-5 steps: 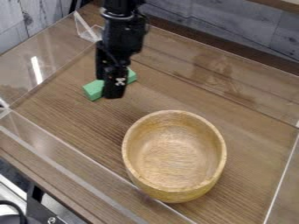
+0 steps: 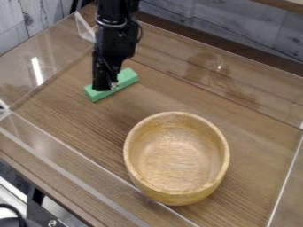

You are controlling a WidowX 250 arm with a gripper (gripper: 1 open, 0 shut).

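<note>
A flat green block [image 2: 124,82] lies on the wooden table, left of centre. My black gripper [image 2: 112,79] hangs from above with its fingertips over the block; it is shut, and nothing clearly shows between its fingers. Whether the tips touch the block cannot be told.
A large pale yellow bowl [image 2: 175,155] stands at the lower right. The wooden table [image 2: 236,89] is otherwise bare on the right and at the far left. A dark wall edge runs along the back.
My gripper has moved slightly left, still over the green block. The block looks unmoved.
</note>
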